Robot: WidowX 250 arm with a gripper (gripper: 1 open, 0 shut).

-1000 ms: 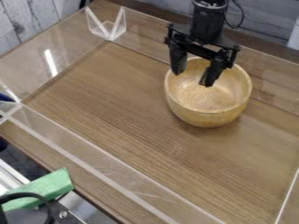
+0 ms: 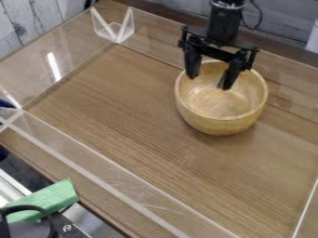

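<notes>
My black gripper [image 2: 214, 65] stands open over a wide tan bowl [image 2: 220, 113] at the upper right of the camera view, its two fingers reaching down at the bowl's back part. I see nothing held between them. Whether the fingertips touch the bowl cannot be told.
The wooden table [image 2: 137, 158] is mostly clear to the left and front. A small clear plastic object [image 2: 112, 26] stands at the back left. A green block [image 2: 40, 199] and black cables lie off the table's edge at the lower left.
The gripper has shifted slightly and turned a little over the bowl. The bowl looks much the same.
</notes>
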